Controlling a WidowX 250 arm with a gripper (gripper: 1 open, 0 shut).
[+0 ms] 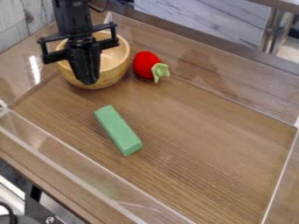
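Observation:
My black gripper (84, 59) hangs over a tan wooden bowl (111, 75) at the upper left of the camera view, its fingers pointing down at or inside the bowl and covering part of it. Whether it holds anything or how far apart its fingers stand is hard to tell. A red object with a pale green top (147, 65) lies just right of the bowl. A green block (118, 129) lies on the wooden table in front of the bowl.
The wooden table (216, 149) is clear on the right. A pale wall and edge border the left, and a shelf edge sits at the top right.

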